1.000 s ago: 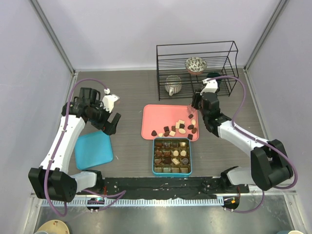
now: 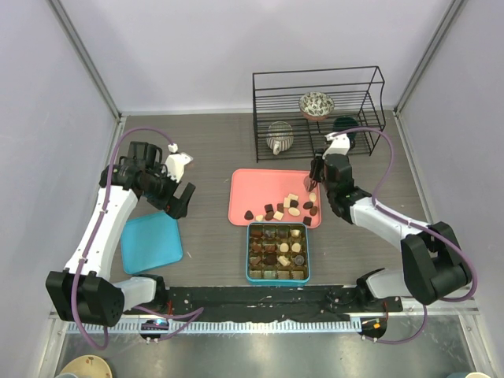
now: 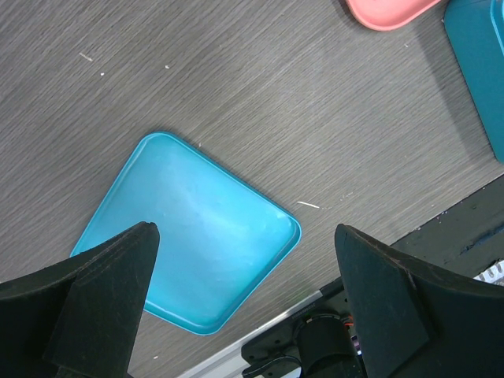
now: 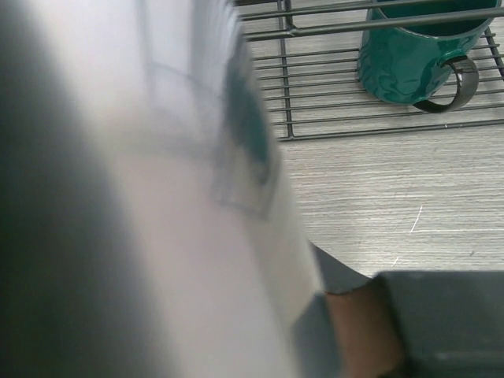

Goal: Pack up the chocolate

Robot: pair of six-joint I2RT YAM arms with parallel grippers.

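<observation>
Loose dark and pale chocolates [image 2: 279,214] lie on the pink tray [image 2: 244,185]. In front of it stands the blue-rimmed box [image 2: 278,276] with chocolates in its compartments. My right gripper [image 2: 313,178] is above the tray's back-right corner; in the right wrist view a large blurred pale, glossy shape fills the left, with a brown patch by the dark finger, so what lies between the fingers is unclear. My left gripper [image 2: 179,205] stands open at the left, over the table beside an empty blue tray [image 3: 189,220].
A black wire rack [image 2: 260,118] at the back holds a patterned bowl [image 2: 316,101], a pale striped mug [image 2: 279,135] and a green mug [image 4: 402,67]. Bare table lies between the left arm and the pink tray.
My right gripper has shifted slightly at the tray's back-right corner, and the pale shape beneath it looks darker. The left arm has not moved.
</observation>
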